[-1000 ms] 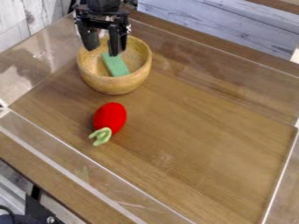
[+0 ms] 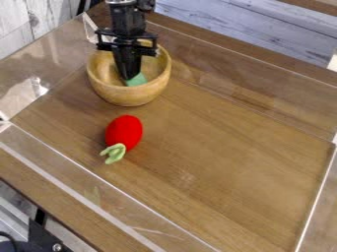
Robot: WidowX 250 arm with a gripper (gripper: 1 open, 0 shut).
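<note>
My black gripper (image 2: pixel 128 59) reaches down from the top into a wooden bowl (image 2: pixel 129 94) at the upper left of the camera view. A green object (image 2: pixel 136 80) lies inside the bowl, right at the gripper's tip and partly hidden by it. The gripper looks shut; whether anything is between its fingers cannot be made out. Below the bowl lies a red vegetable-like object (image 2: pixel 124 132) with a pale green stem.
The wooden tabletop (image 2: pixel 237 167) is clear across the middle and right. A pale edge runs along the left and bottom left, and a white wall stands at the top left.
The gripper has lowered into the bowl onto the green object, and its fingers, earlier spread wide, are now close together.
</note>
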